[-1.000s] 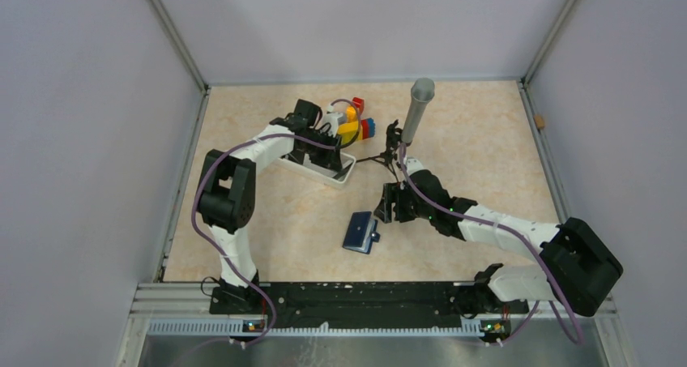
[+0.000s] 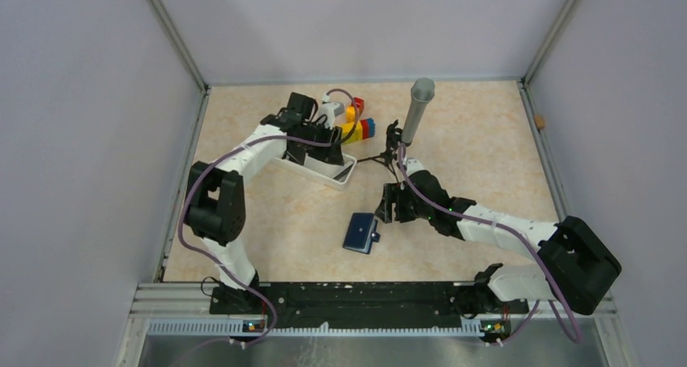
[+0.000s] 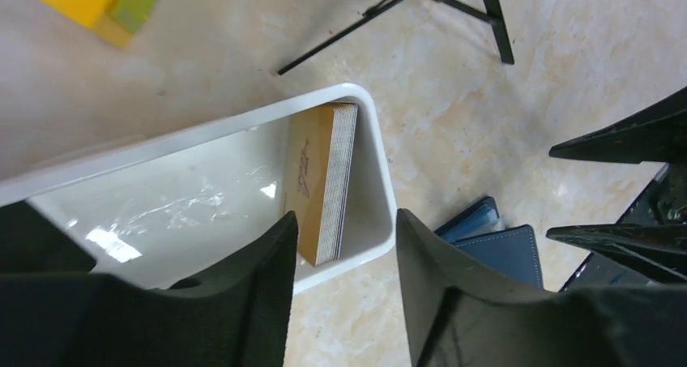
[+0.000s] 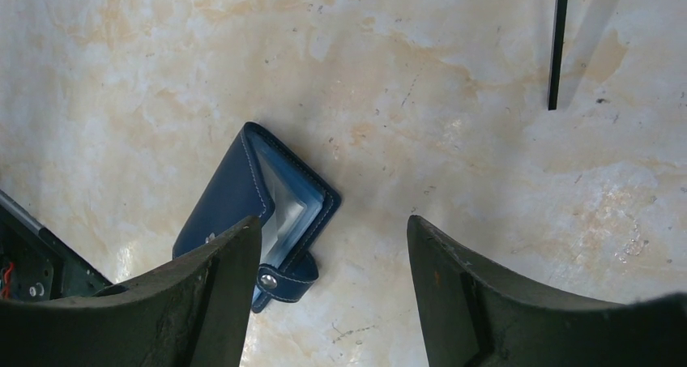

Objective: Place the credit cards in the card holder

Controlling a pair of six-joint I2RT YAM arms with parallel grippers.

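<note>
At the right end of the white tray [image 3: 372,132] a tan stack of cards [image 3: 312,177] leans upright, its pale layered edge facing up in the left wrist view. Over that end of the tray is my left gripper, its fingers apart and no card between them. The dark blue card holder [image 2: 359,232] lies on the table, snap strap towards the right. In the right wrist view the card holder [image 4: 224,194] shows a clear sleeve inside its partly lifted cover. My right gripper is open just right of it, empty.
Behind the tray sit yellow and red toy blocks [image 2: 353,130]. A black tripod [image 2: 393,144] with a grey tube [image 2: 419,104] stands right of the tray, one leg reaching near it. The table's right side is mostly bare.
My left arm has shifted slightly left, its gripper still over the tray's right end. The right arm and the card holder look almost unmoved.
</note>
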